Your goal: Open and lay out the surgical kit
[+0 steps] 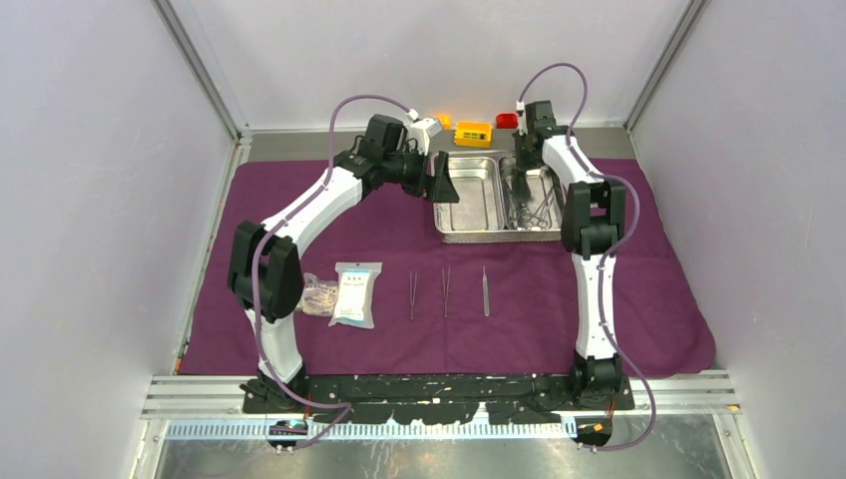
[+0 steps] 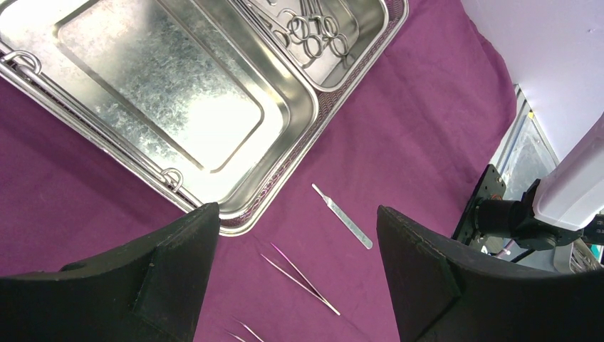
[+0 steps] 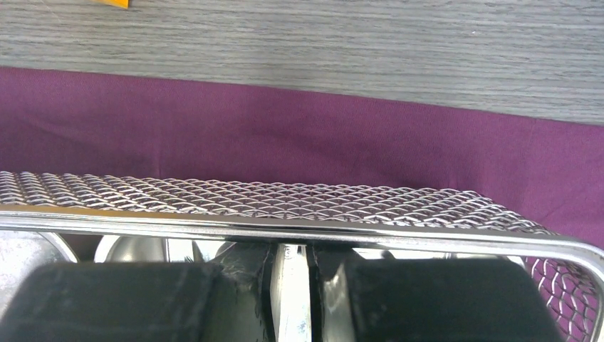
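The steel instrument tray [image 1: 499,237] stands at the back of the purple cloth; its left inner pan [image 1: 464,190] is empty. Ring-handled instruments [image 2: 317,32] lie in the right inner pan. Above the left pan hangs my left gripper [image 1: 446,180], open and empty, its fingers wide apart. My right gripper is down in the right pan, close to the tray's back rim. A narrow bright metal piece [image 3: 294,303] shows between its nearly closed fingers; whether they grip it is unclear. Two tweezers [image 1: 446,292] and a scalpel handle [image 1: 486,292] lie on the cloth in front.
A white labelled packet [image 1: 354,294] and a bag of cotton balls [image 1: 318,296] lie front left. Yellow [image 1: 473,134] and red [image 1: 507,121] boxes stand behind the tray. Bare cloth [image 1: 539,309] extends right of the scalpel handle.
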